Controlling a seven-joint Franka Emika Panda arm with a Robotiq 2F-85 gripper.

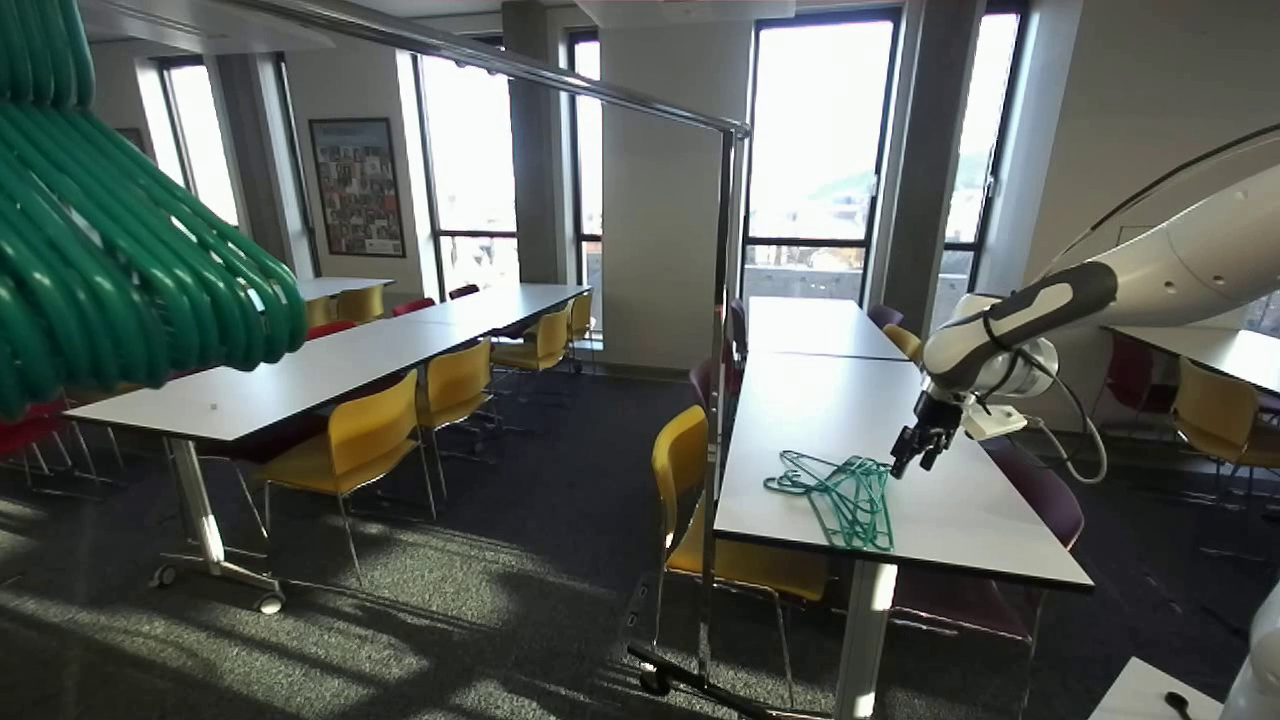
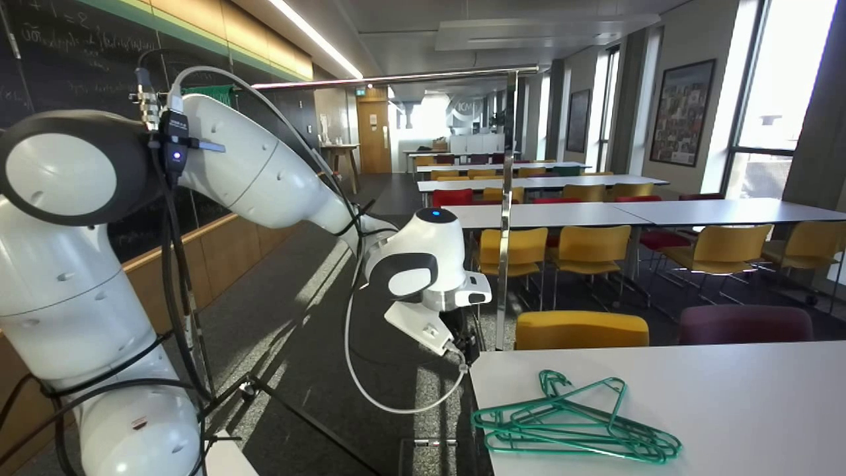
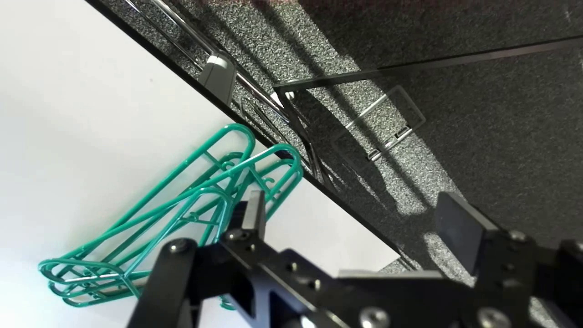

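Several green hangers (image 1: pixel 854 504) lie in a tangled pile on a white table (image 1: pixel 978 516), close to its edge. In the wrist view the hangers (image 3: pixel 186 205) spread across the left side, partly hidden behind one of my fingers (image 3: pixel 254 214). My gripper is open, with nothing held between its fingers; the gap shows table edge and floor. From the first exterior view, my gripper (image 1: pixel 918 460) appears to the right of the pile. The second exterior view shows the hangers (image 2: pixel 579 428) at the near table corner, while the arm hides most of the fingers.
A metal rack's upright (image 1: pixel 720 312) rises beside the table, and its top rail (image 1: pixel 576 82) carries many green hangers (image 1: pixel 132 252) at far left. Yellow chairs (image 1: pixel 681 462) stand around the table. Bare tabletop (image 1: pixel 816 402) lies behind the pile.
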